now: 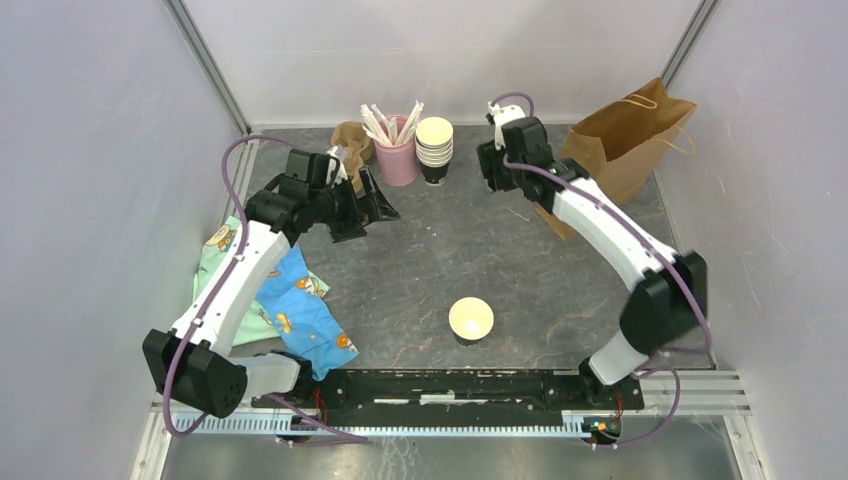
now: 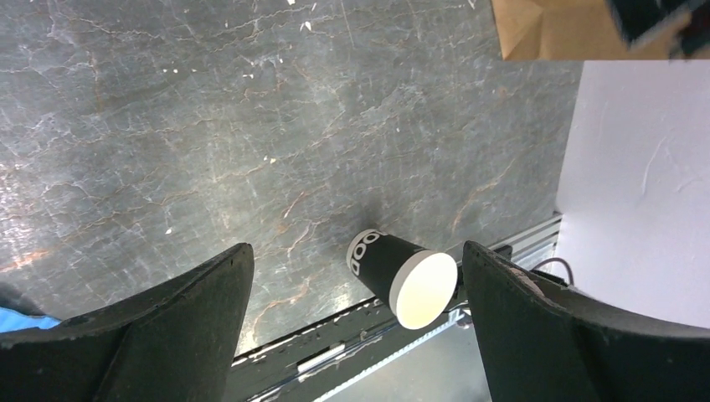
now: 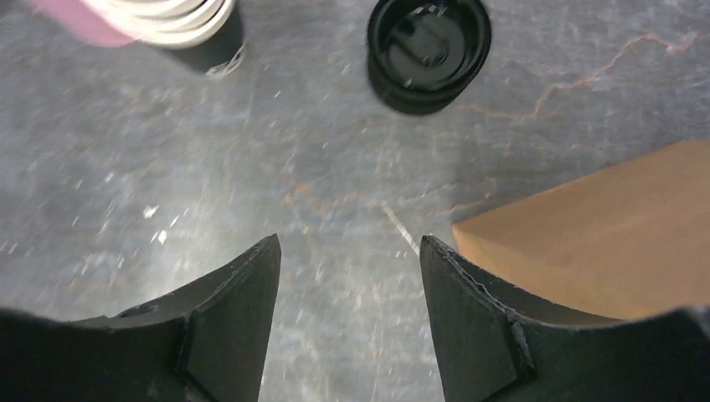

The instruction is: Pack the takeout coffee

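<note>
A single cup with black sides (image 1: 470, 320) stands near the front centre; the left wrist view shows it too (image 2: 389, 268). My right gripper is open over the back of the table, with a black lid stack (image 3: 427, 63) just beyond its fingertips. My left gripper is open and empty at the back left, above the table. A brown paper bag (image 1: 615, 150) stands open at the right. Stacked cups (image 1: 434, 150) stand beside a pink holder of wrapped sticks (image 1: 396, 160) at the back.
A cardboard carrier (image 1: 352, 135) sits at the back left, partly behind my left arm. Blue and green cloths (image 1: 310, 330) lie at the front left. The table's middle (image 1: 420, 260) is clear. Walls bound the sides and back.
</note>
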